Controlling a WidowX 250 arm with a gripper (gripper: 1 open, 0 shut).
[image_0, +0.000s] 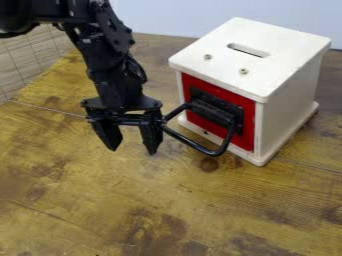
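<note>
My black gripper (131, 134) hangs low over the table, left of a white box (281, 100) with a red front panel (246, 110). The gripper stands open, its two fingers apart with nothing visible between them. A black loop handle (218, 148) juts from the red front toward me and down, its left end reaching close to the right finger; whether they touch I cannot tell. The box's flat top has a slot and two small knobs.
The wooden table (160, 215) is clear in front and on the left. A woven mat or panel (27, 70) is at the far left, and a pale wall rises behind the box.
</note>
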